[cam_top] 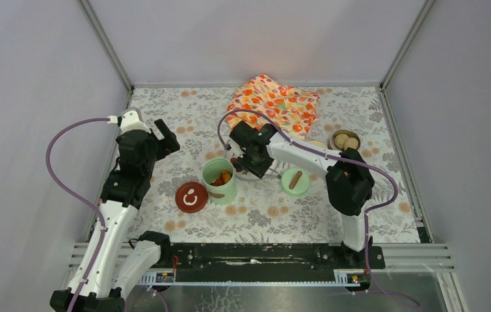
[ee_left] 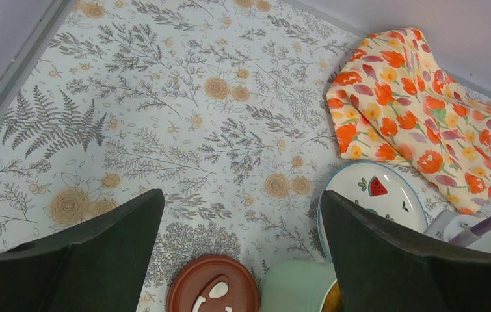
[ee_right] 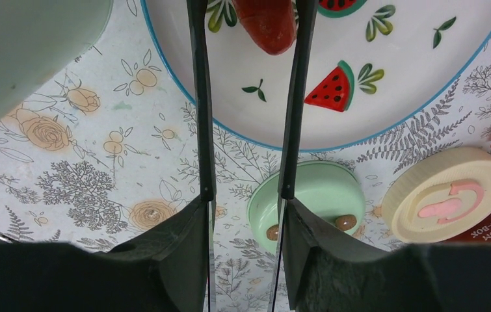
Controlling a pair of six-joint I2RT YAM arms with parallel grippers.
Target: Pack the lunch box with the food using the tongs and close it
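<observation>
My right gripper is shut on black-and-silver tongs above the white, blue-rimmed plate. A reddish piece of food shows between the tongs' arms; their tips lie out of view, so I cannot tell whether they pinch it. Left of the plate stands the pale green container with orange-brown food inside. A brown lid with a smile lies beside it. The green lid sits in front of the plate. Over the table's left side, my left gripper is open and empty.
A round container at the right holds round, bun-like pieces. Near it lies a cream lid. Behind the plate, a flowered orange cloth is spread. The table's front right and back left are free.
</observation>
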